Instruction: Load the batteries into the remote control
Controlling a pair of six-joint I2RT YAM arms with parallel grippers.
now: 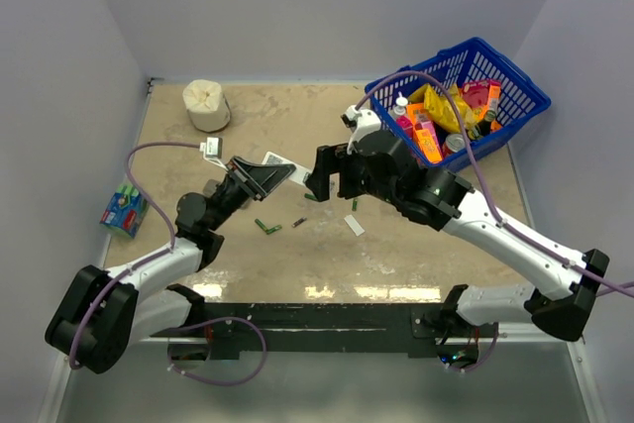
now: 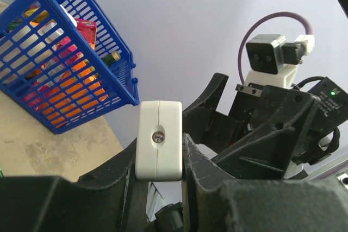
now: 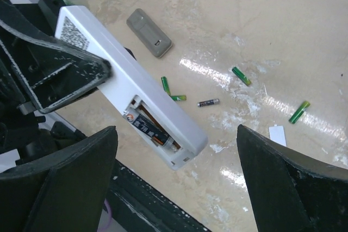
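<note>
My left gripper is shut on the white remote, held tilted in the air above the table. In the right wrist view its battery compartment faces up, with a dark battery inside. My right gripper stands open beside the remote's end, its fingers empty. Below on the table lie several green batteries, a small dark battery, a white flat piece, probably the cover, and a grey object.
A blue basket full of goods stands at the back right. A white roll is at the back left, a colourful box at the left edge. The middle front of the table is fairly clear.
</note>
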